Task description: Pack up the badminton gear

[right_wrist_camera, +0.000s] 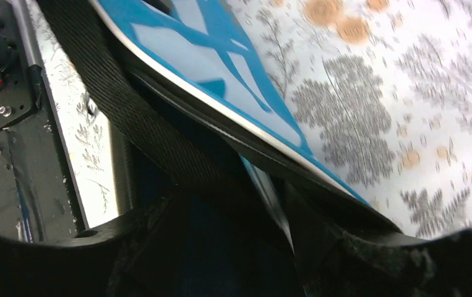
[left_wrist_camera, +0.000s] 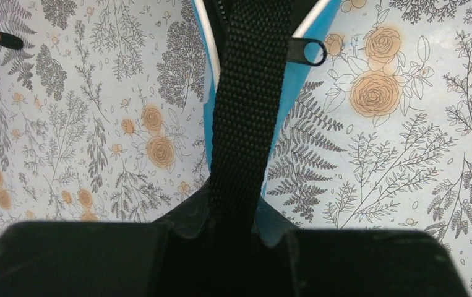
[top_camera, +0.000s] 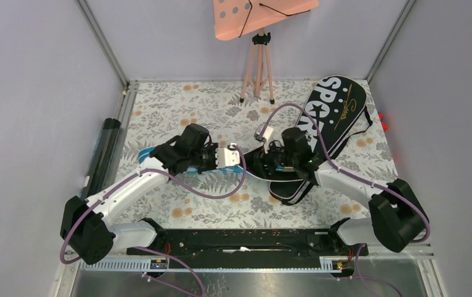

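My left gripper [top_camera: 211, 158] is shut on a black webbing strap [left_wrist_camera: 248, 105] of the open blue-and-black racket bag [left_wrist_camera: 286, 93], held over the floral mat [left_wrist_camera: 97, 124]. My right gripper [top_camera: 269, 159] is down in the bag's dark opening, beside the strap [right_wrist_camera: 109, 93] and the blue-white edge [right_wrist_camera: 221, 74]. Its fingers are dark and blurred; what lies between them is unclear. A black racket bag [top_camera: 329, 108] with SPORT lettering lies at the right, partly under the open bag and right arm.
A dark tube [top_camera: 100, 158] lies along the left edge. A pink tripod [top_camera: 259, 65] stands at the back. Red objects [top_camera: 383, 124] sit at the right edge. The mat's back left and front middle are clear.
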